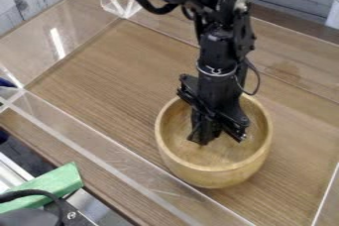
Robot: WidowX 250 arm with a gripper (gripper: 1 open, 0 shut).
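Observation:
A round tan wooden bowl (209, 171) sits on the wooden table at the lower middle. The black gripper (215, 128) points down into it, its tip low inside near the back half of the bowl. Whether its fingers are open or closed, and whether anything is between them, is hard to tell in the dark, small shape.
The wooden tabletop (106, 91) is clear to the left and right, bordered by clear plastic edging. A green object (40, 187) with a dark cable lies at the lower left, off the table's edge. A pale wall stands at the back.

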